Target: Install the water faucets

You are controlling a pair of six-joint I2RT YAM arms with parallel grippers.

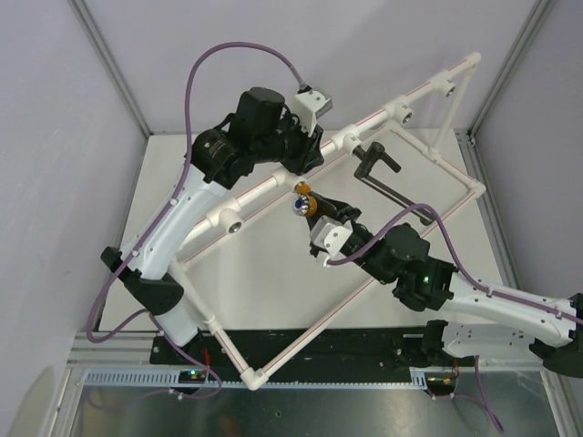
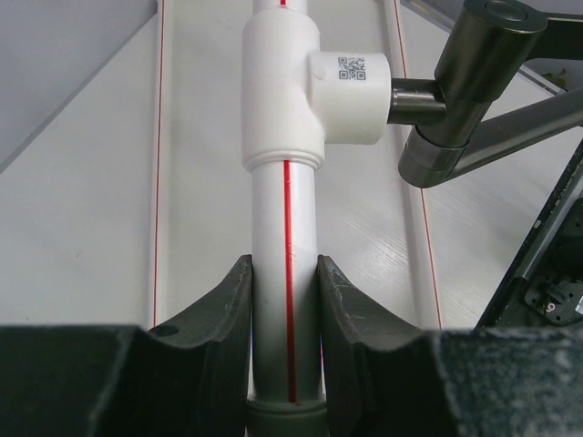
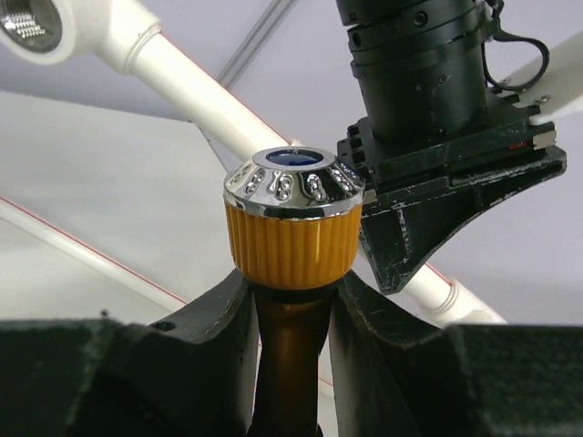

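My left gripper is shut on the white pipe (image 2: 282, 209) with a red line, just past a tee fitting (image 2: 351, 96) that carries a dark metal faucet (image 2: 446, 137). In the top view, a yellow faucet with chrome tip (image 1: 304, 205) sits at the pipe below my left gripper. My right gripper is around its dark stem, directly under the yellow-and-chrome head (image 3: 291, 237); whether the fingers grip or only surround it is unclear.
The white pipe frame (image 1: 310, 335) spans the workspace, with several empty tee sockets (image 1: 407, 116) along the top pipe. A pale panel (image 1: 246, 282) lies behind it. My left arm crosses the upper left.
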